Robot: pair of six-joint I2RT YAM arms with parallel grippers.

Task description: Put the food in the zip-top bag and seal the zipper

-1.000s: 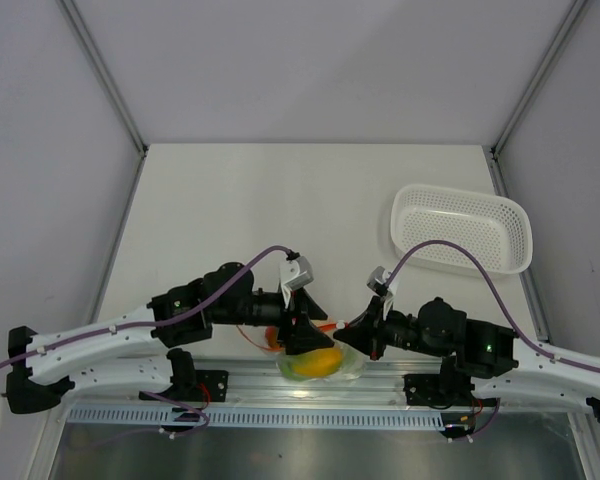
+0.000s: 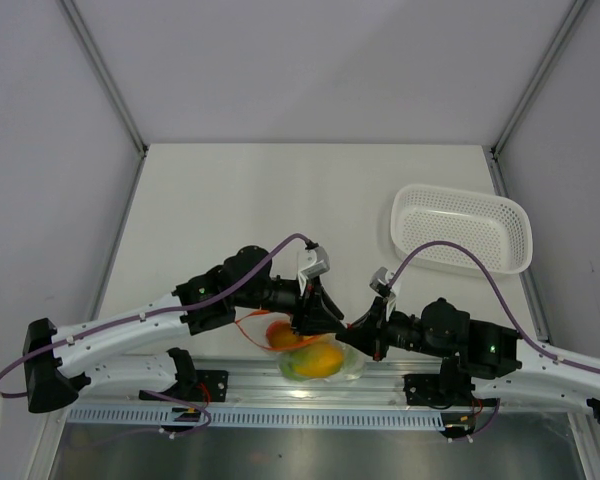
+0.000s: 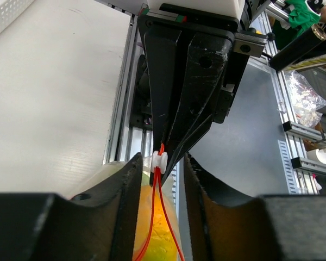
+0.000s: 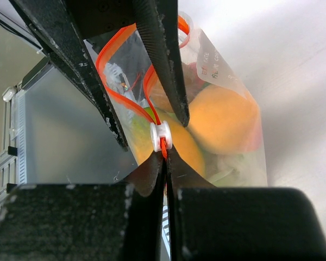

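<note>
A clear zip bag with red zipper strips lies at the table's front edge, holding a green-yellow mango [image 2: 318,361] and an orange-coloured fruit [image 4: 223,119]. A white slider [image 4: 161,136] sits at one end of the zipper, where the two red strips [image 4: 131,103] spread apart beyond it. My right gripper is shut on the zipper's thin red end, right beside the slider. My left gripper is part open, one finger [image 3: 131,182] on either side of the slider, with a gap showing around it. The top view hides the slider behind the fingers.
An empty white basket [image 2: 462,228] stands at the right of the table. Bare white table [image 2: 280,195] spreads behind the arms. The bag overhangs the metal front rail [image 2: 230,370], and a lower floor lies beyond it.
Over the last second my left gripper has moved right and slightly away from the front edge, nearer the right gripper's tip. The right arm and the bag look nearly still.
</note>
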